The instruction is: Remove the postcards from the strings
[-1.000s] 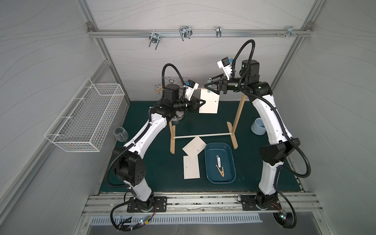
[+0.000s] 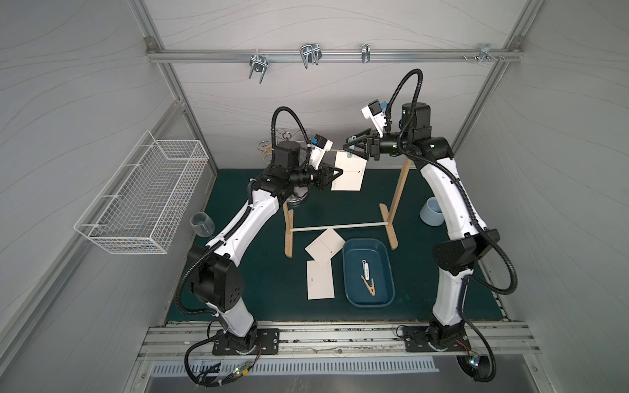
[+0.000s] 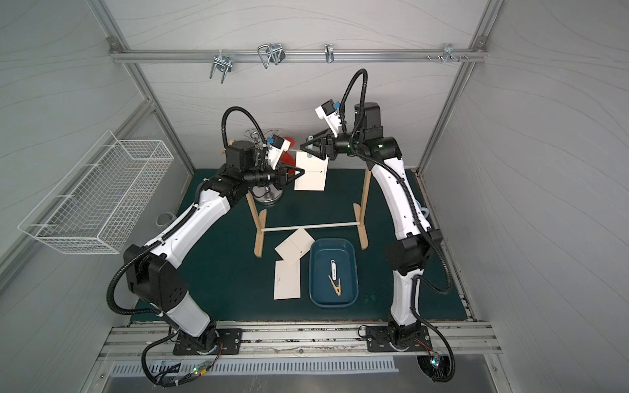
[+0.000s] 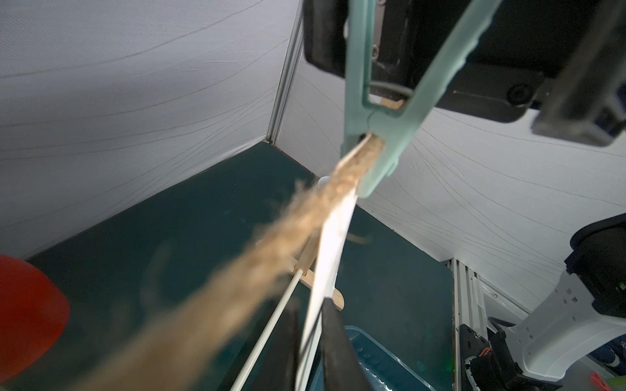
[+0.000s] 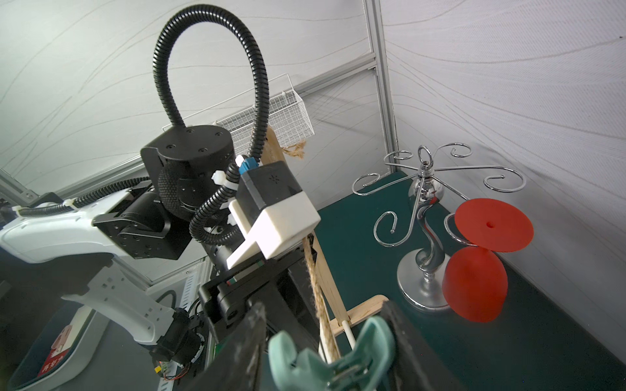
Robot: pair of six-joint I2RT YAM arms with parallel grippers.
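A cream postcard [image 2: 349, 173] hangs from the twine string [image 4: 241, 286] on a wooden frame, clipped by a mint-green clothespin [image 4: 358, 123]. Its left edge is pinched by my left gripper [image 2: 339, 171]; the left wrist view shows the dark fingers [image 4: 335, 348] shut on the thin white edge. My right gripper stands part open around the clothespin's handles, one finger on each side; firm contact on both sides cannot be made out. Two more postcards, one askew [image 2: 325, 245] and one straight [image 2: 320, 280], lie on the table.
A blue tray [image 2: 347, 288] beside the loose cards contains a wooden clothespin [image 2: 369, 285] and a white one [image 2: 365, 270]. Behind the string stands a chrome stand [image 5: 424, 283] with red pieces [image 5: 476, 283]. The table's front left is clear.
My right gripper has shifted slightly left and down at the clothespin. The hanging postcard's top has swayed a little with it. My left arm is nearly still.
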